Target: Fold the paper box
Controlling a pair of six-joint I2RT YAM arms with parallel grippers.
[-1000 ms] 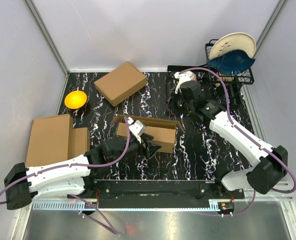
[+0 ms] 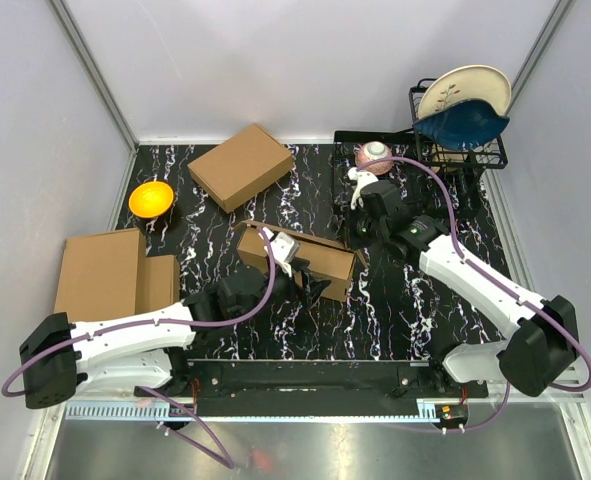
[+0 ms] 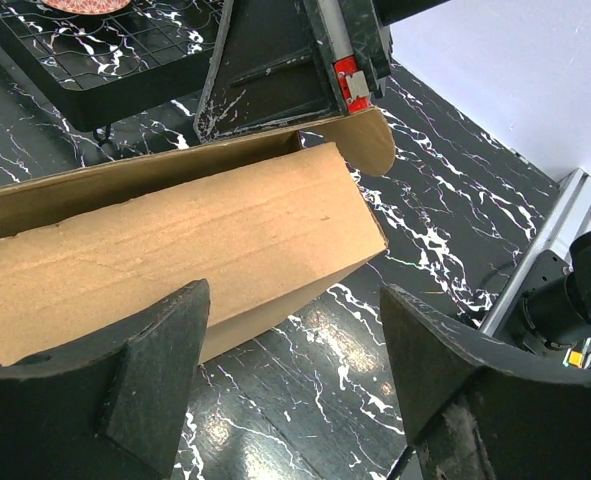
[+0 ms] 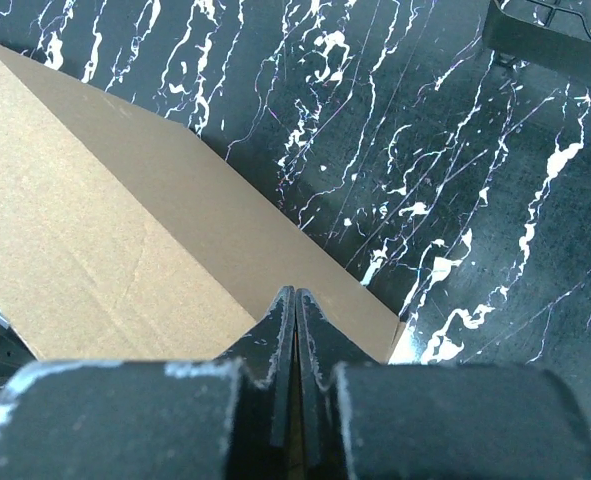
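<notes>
The open cardboard box (image 2: pixel 329 262) stands at front centre, its lid folded along the back. My left gripper (image 2: pixel 305 285) is over its front side; in the left wrist view its fingers (image 3: pixel 125 400) are apart at the box's long top panel (image 3: pixel 175 240), with nothing clearly between. My right gripper (image 2: pixel 357 236) is down at the back right corner; in the right wrist view its fingertips (image 4: pixel 275 335) are closed against the cardboard flap (image 4: pixel 115 240). Whether cardboard is pinched between them is hidden.
A flat box (image 2: pixel 240 160) lies at the back left, cardboard (image 2: pixel 100 280) at left, beside a yellow bowl (image 2: pixel 151 199). A rack with plates (image 2: pixel 465 90) and a pink bowl (image 2: pixel 373 156) are at back right.
My right gripper has come down onto the box's back right corner, lowering the raised back flap. My left gripper has shifted toward the back and slightly rightward.
</notes>
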